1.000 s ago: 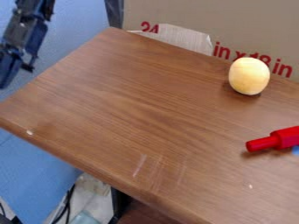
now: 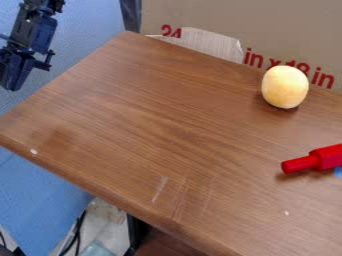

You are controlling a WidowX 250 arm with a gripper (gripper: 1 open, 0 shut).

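My black gripper (image 2: 16,65) hangs at the far left edge of the view, beyond the left edge of the wooden table (image 2: 160,120), partly cut off by the frame; whether it is open or shut cannot be made out. A pale yellow round object (image 2: 285,87) sits upright at the back right of the table. A red cylindrical object (image 2: 315,160) lies at the right edge, partly out of view, with something small and blue beside it.
A cardboard box (image 2: 234,25) stands behind the table. The middle and front of the tabletop are clear. Cables hang below the table's left edge.
My gripper has risen slightly. The objects on the table have not moved.
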